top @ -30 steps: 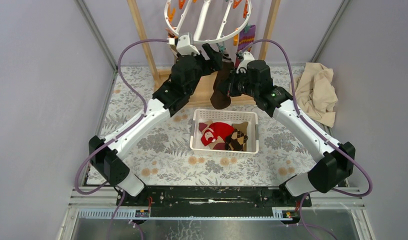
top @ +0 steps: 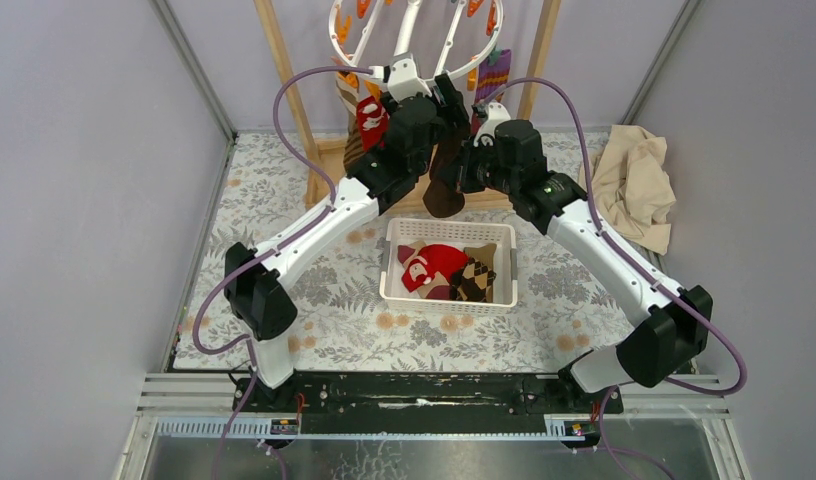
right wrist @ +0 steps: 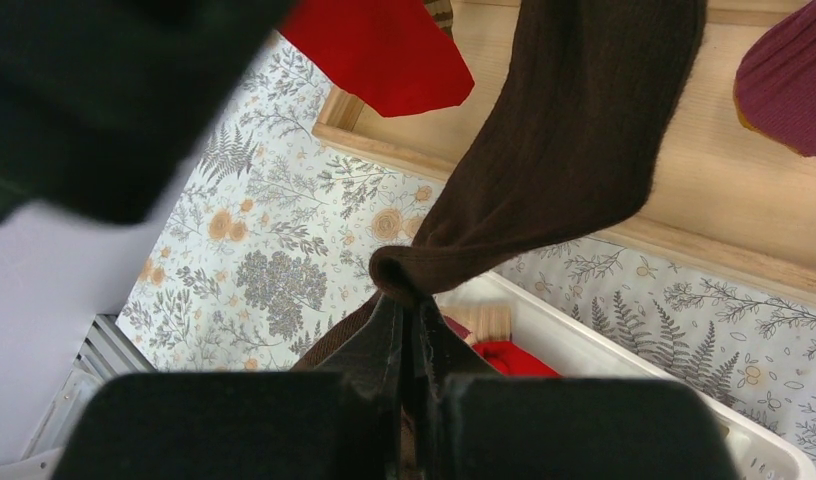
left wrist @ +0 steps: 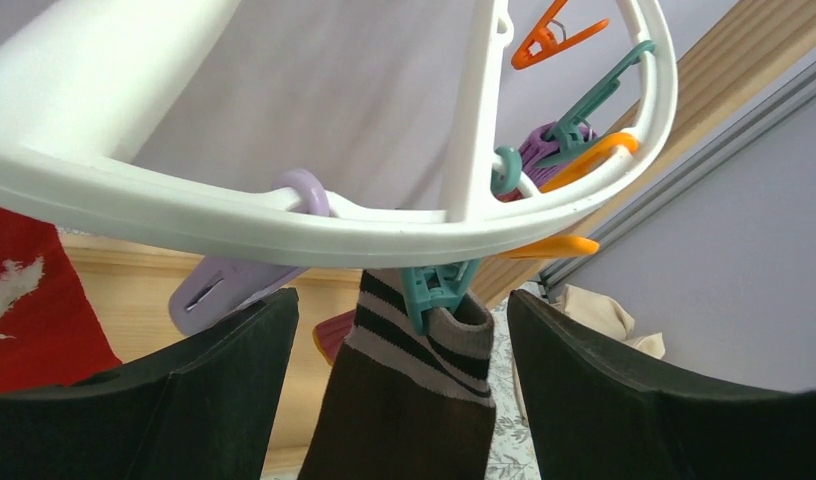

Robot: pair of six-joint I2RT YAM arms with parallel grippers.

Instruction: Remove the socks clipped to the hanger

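Note:
A dark brown sock (top: 444, 200) with a striped cuff hangs from the white round hanger (left wrist: 314, 232) by a green clip (left wrist: 439, 288). In the left wrist view, my left gripper has its fingers apart on either side of the clip and cuff, touching neither as far as shows. Lower down, my right gripper is shut on a fold of the brown sock's edge, which bunches at its fingertips. Still on the hanger are a red sock (right wrist: 384, 50), a maroon one (right wrist: 794, 85) and a purple one (top: 492, 72).
Below the hanger stands a white basket (top: 389, 290) with several socks in it. A wooden stand (top: 279, 60) frames the hanger. Beige cloth (top: 629, 185) lies at the right. Orange clips and a purple clip (left wrist: 224, 290) sit on the ring close to my left fingers.
My left gripper has moved right and slightly up, coming to the brown sock's clip. The right arm has stayed still; the sock has shifted only slightly.

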